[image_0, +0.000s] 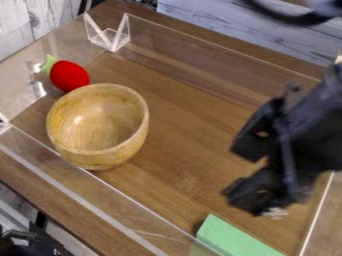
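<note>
My gripper (267, 165), dark and blurred, hangs low over the right side of the wooden tray, right of the bowl and above the green block; its fingers are hard to make out. A light wooden bowl (98, 126) sits at the left of the tray. Behind it lies a red vegetable-like object (71, 78) with a green top. A green block (235, 238) lies at the bottom edge, partly out of frame.
Clear low walls (140, 225) border the wooden surface (187, 110), with a clear holder (107, 32) at the back left. The middle and back of the surface are otherwise bare.
</note>
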